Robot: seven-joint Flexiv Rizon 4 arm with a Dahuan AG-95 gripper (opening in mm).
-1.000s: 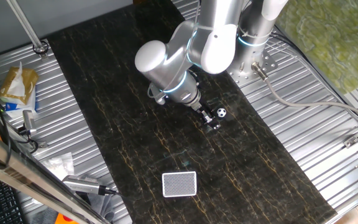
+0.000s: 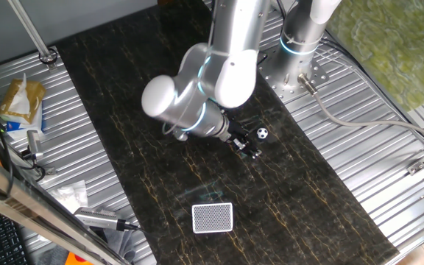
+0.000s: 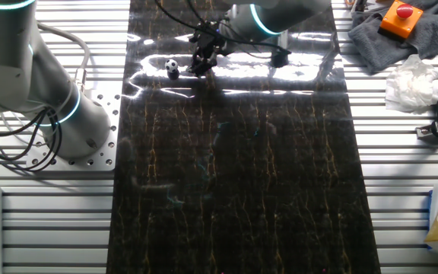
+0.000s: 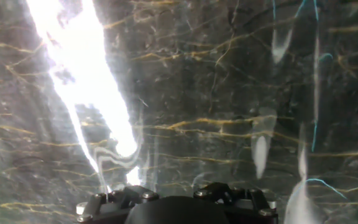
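Note:
A small black-and-white ball [image 2: 262,133] patterned like a football rests on the dark marbled table, near the edge on the robot base's side. My gripper [image 2: 249,152] is low over the table right beside the ball, not around it. From the other side, the ball [image 3: 172,65] and the gripper [image 3: 201,63] show as close neighbours. In the wrist view the gripper's fingers [image 4: 124,198] stand apart at the bottom edge, and nothing shows between them. The ball is out of that view.
A white mesh basket [image 2: 213,218] stands on the table towards the front, looking empty. Much of the dark tabletop [image 3: 242,190] is bare. Off the table are a tissue pack [image 2: 22,101] and a grey device [image 2: 100,218] with a cable.
The arm's wrist and forearm have swung left and towards the front in exterior view 1, tilting the gripper differently. Its fingertips shifted only slightly. Ball and basket stay put.

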